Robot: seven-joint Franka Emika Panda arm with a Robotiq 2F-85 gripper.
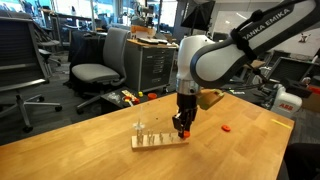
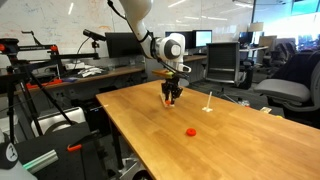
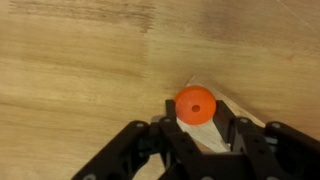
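Observation:
My gripper is shut on an orange-red round piece [image 3: 195, 104], whose top shows a small dark spot in the wrist view. Directly beneath it is one end of a pale wooden block [image 3: 213, 136], mostly hidden by the fingers in that view. In exterior view 1 the block [image 1: 150, 141] lies on the table with a row of short pegs on it, and the gripper is at its right end. Whether the piece touches the block or a peg cannot be told.
A red piece [image 1: 226, 128] lies on the table right of the arm. Another red piece [image 2: 191, 132] shows in exterior view 2. A small white upright thing [image 1: 138, 128] stands by the block's left end. The wooden table [image 1: 70, 150] is bare on the left.

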